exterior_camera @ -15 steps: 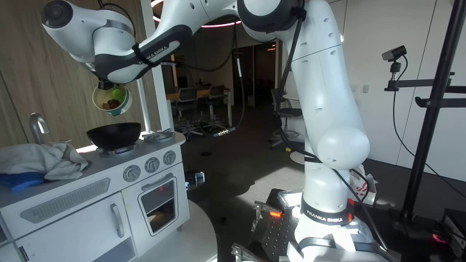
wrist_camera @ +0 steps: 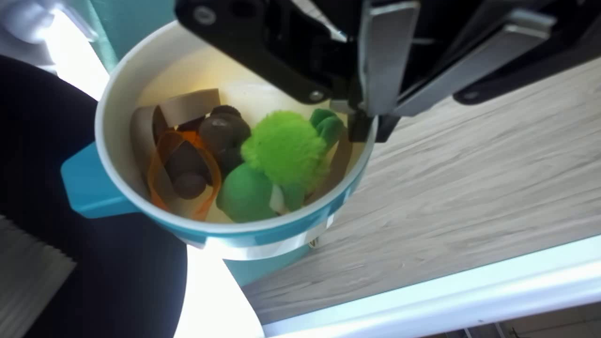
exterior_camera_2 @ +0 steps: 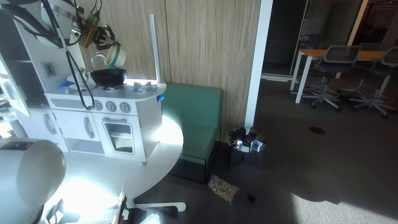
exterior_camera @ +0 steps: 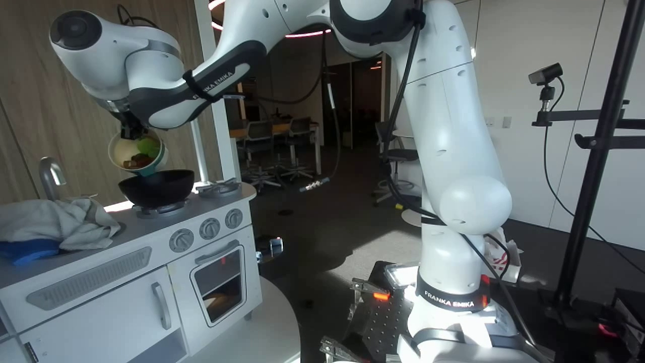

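My gripper is shut on the rim of a white and teal pot (wrist_camera: pixel 231 228). Inside the pot lie a fuzzy lime-green piece (wrist_camera: pixel 287 147), a smooth green piece (wrist_camera: pixel 248 192), brown pieces (wrist_camera: pixel 222 135) and an orange ring (wrist_camera: pixel 211 194). Exterior view 1 shows the pot (exterior_camera: pixel 158 162) tilted, its opening facing that camera and its lower edge just over the black pan (exterior_camera: pixel 158 188). From the other side, exterior view 2 has the pot (exterior_camera_2: pixel 116 56) close above the pan (exterior_camera_2: pixel 108 77); whether they touch I cannot tell.
The pan rests on a burner of the white toy stove (exterior_camera: pixel 208 254). Left of it are a faucet (exterior_camera: pixel 51 176) and a crumpled cloth (exterior_camera: pixel 57 223) on the counter. A second burner (exterior_camera: pixel 218 188) to the right is empty. A grey post (exterior_camera_2: pixel 155 48) rises behind it.
The arm has come down and to the left in exterior view 1, bringing the pot lower, close to the pan. The pieces remain inside it.
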